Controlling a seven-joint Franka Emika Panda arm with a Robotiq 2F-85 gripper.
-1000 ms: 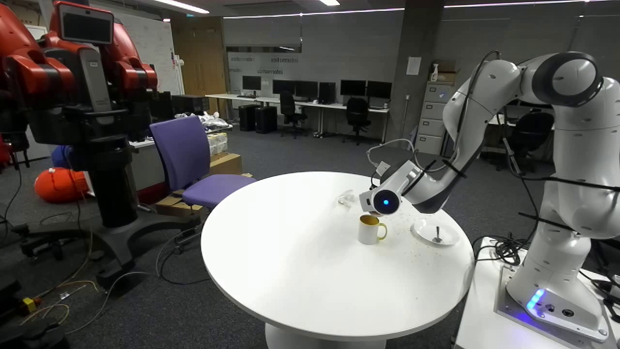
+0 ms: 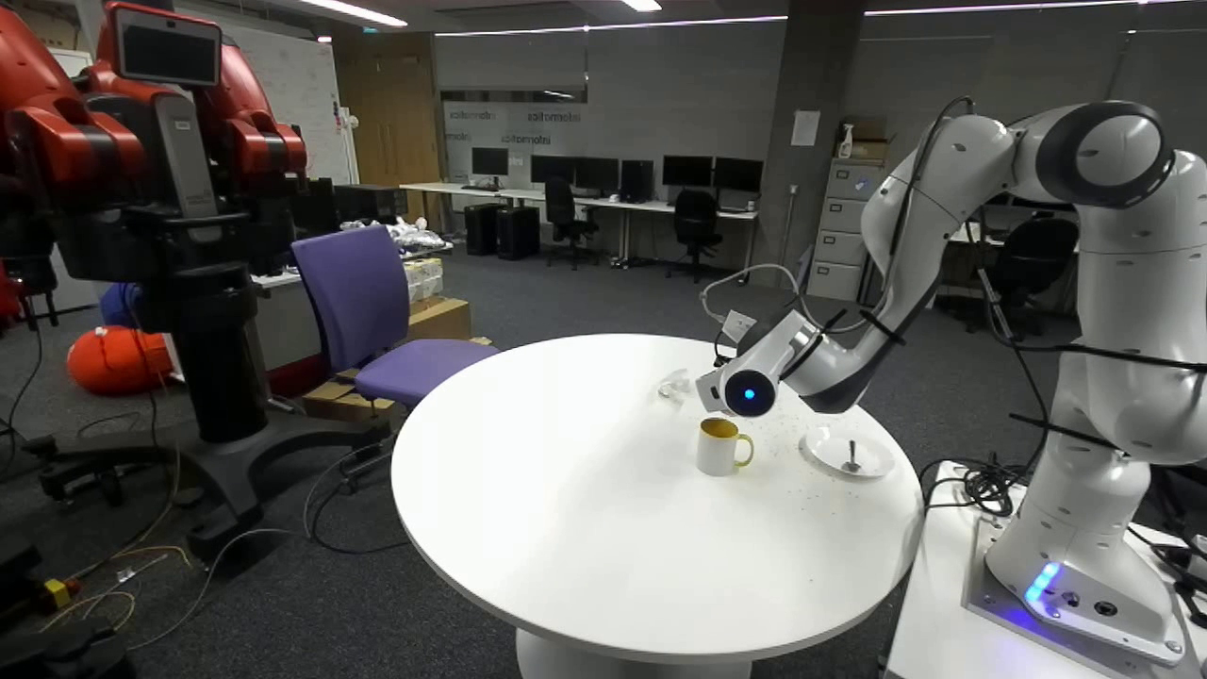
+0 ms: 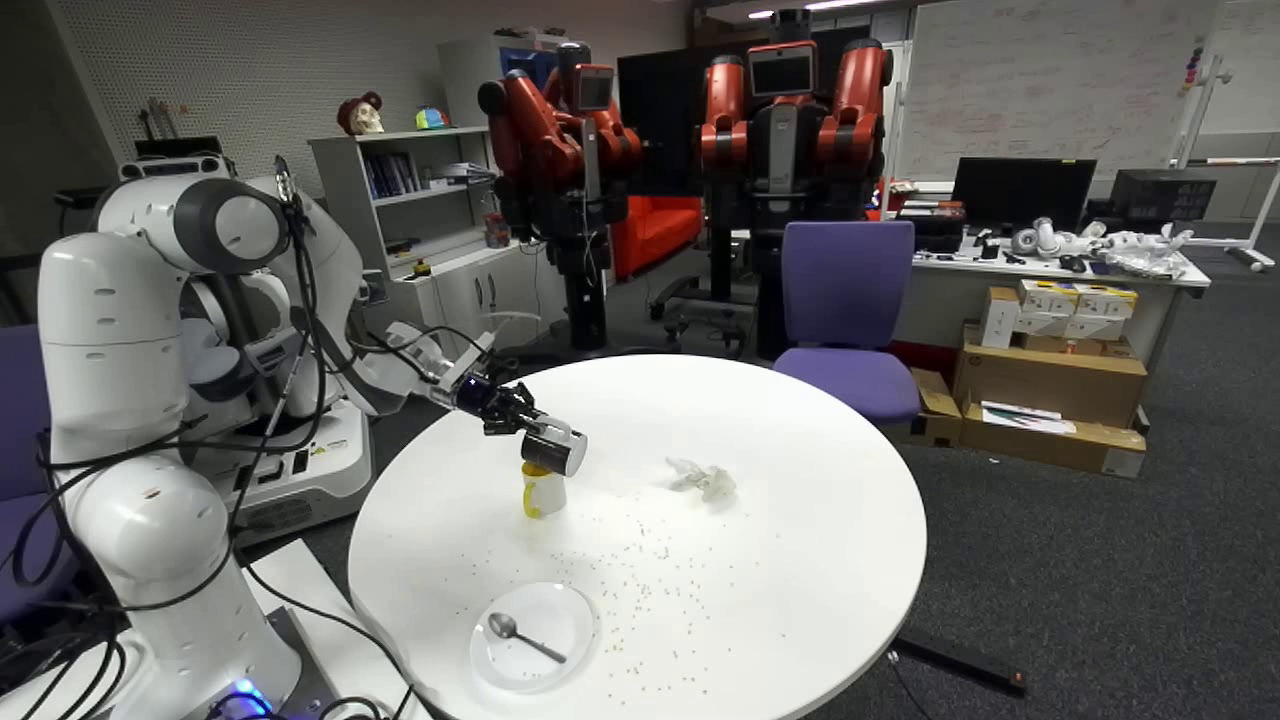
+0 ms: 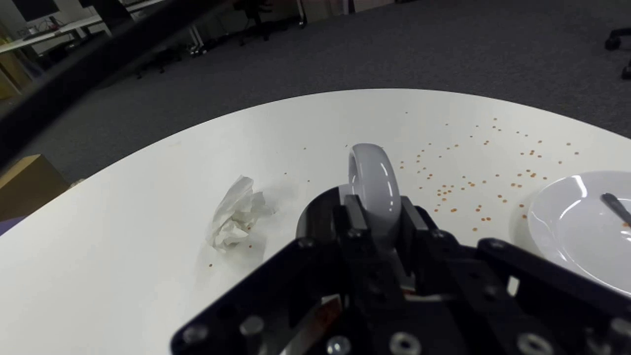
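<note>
My gripper is shut on the white handle point(image 4: 376, 177) of a dark mug, whose black side point(image 4: 319, 218) shows beside the fingers in the wrist view. In exterior view 2 this dark mug point(image 3: 552, 450) is tipped over on its side in the air, just above a white mug with a yellow inside point(image 3: 546, 494). That white mug point(image 2: 718, 451) stands upright on the round table in exterior view 1. Whether the two mugs touch is unclear, and the dark mug's contents are hidden.
A white plate point(image 3: 534, 672) with a spoon point(image 3: 524, 636) lies near the table's edge. Crumpled tissue point(image 4: 236, 216) rests on the table. Small orange bits are scattered around the plate. Much of the white table point(image 2: 543, 509) is bare.
My hand has shifted slightly left in exterior view 1, and its cable has swung the same way. The white mug and plate have stayed put.
</note>
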